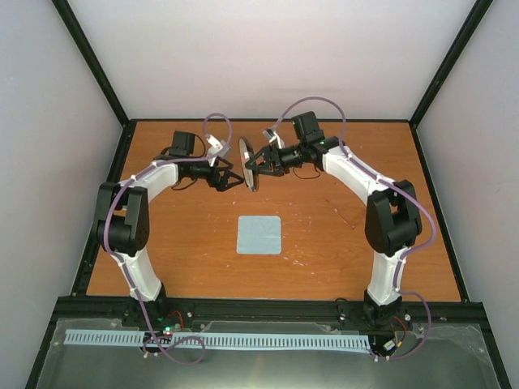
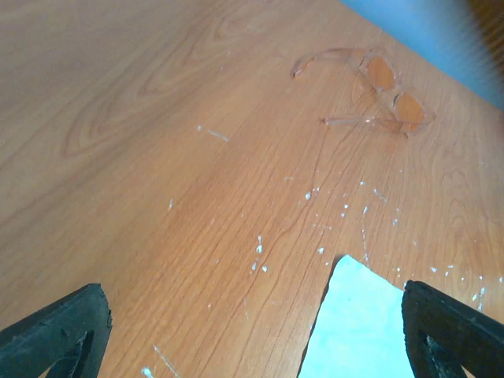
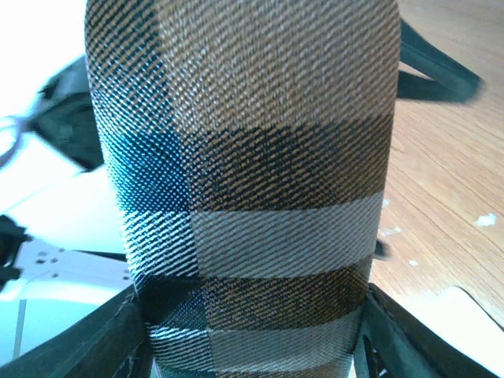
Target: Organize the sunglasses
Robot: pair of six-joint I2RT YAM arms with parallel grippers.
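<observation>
A plaid sunglasses case (image 1: pixel 248 164) hangs upright in my right gripper (image 1: pixel 256 162), filling much of the right wrist view (image 3: pixel 248 197). My left gripper (image 1: pixel 235 176) is open just left of the case; in the left wrist view its fingers (image 2: pixel 59 331) have table and a corner of the cloth between them. Pinkish sunglasses (image 2: pixel 382 94) lie on the wooden table, temples spread, faintly visible at right in the top view (image 1: pixel 347 217). A pale square cloth (image 1: pixel 259 234) lies on the table below the arms.
The wooden table (image 1: pixel 170 251) is clear around the cloth apart from the sunglasses and small white marks. Walls and dark frame edges border it on the sides and back.
</observation>
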